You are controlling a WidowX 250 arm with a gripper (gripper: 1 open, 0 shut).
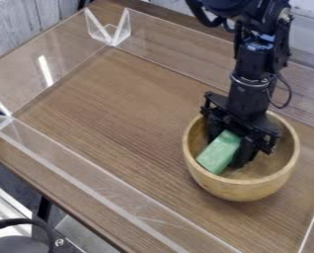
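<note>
A wooden bowl sits at the right of the table. Inside it lies a green object, tilted. The black gripper reaches down into the bowl over the green object's upper end and is shut on it; its fingertips are partly hidden by the object and the dark linkage.
The wooden table is mostly clear to the left. A small clear V-shaped piece stands at the back left. Black cables lie at the bottom left corner, and a dark edge runs along the upper left.
</note>
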